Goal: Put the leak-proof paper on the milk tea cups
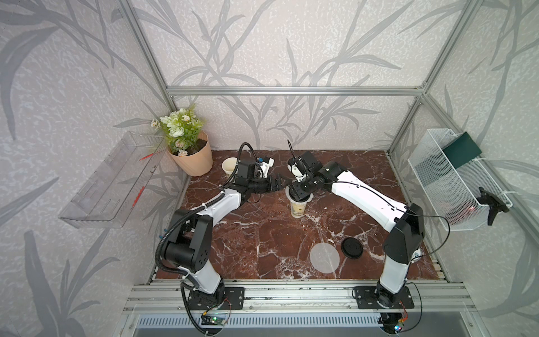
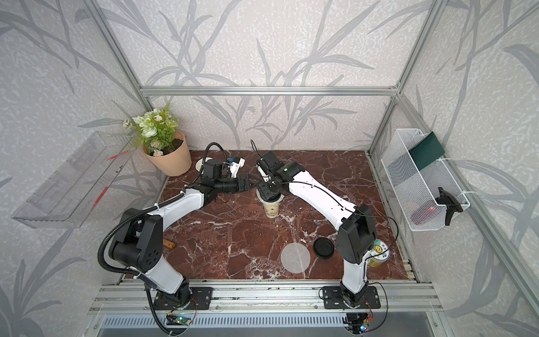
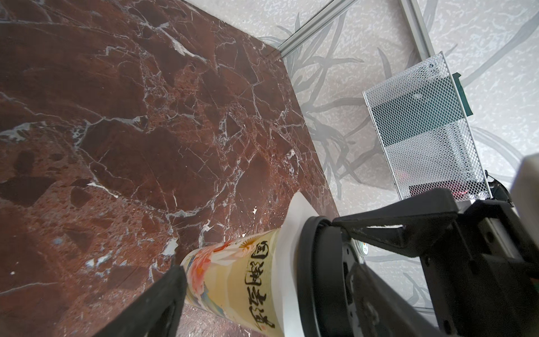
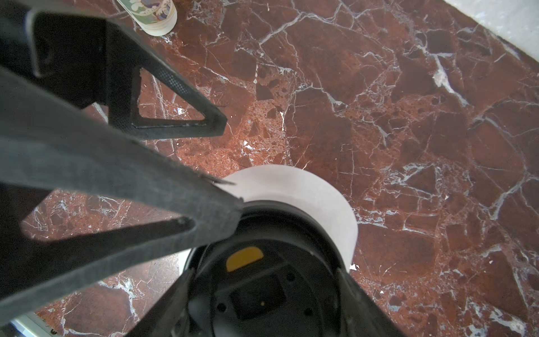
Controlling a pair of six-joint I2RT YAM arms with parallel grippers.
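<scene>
A milk tea cup point(image 1: 297, 209) with a yellow printed sleeve stands mid-table. On its top a white paper disc point(image 4: 292, 179) sticks out from under a black lid point(image 4: 264, 297). My right gripper point(image 1: 297, 189) is over that lid, fingers on either side of its rim; whether it grips is unclear. My left gripper point(image 1: 276, 183) is just left of the cup top, fingers apart; in the left wrist view the lid shows behind them. At the front right lie a loose translucent disc point(image 1: 324, 257) and a black lid point(image 1: 352, 247).
A flower pot point(image 1: 191, 163) and a pale container point(image 1: 228, 164) stand at the back left. A clear tray point(image 1: 106, 196) hangs left, a white mesh basket point(image 1: 432, 185) right. Another tub point(image 2: 377, 252) stands near the right arm's base. The back right of the table is clear.
</scene>
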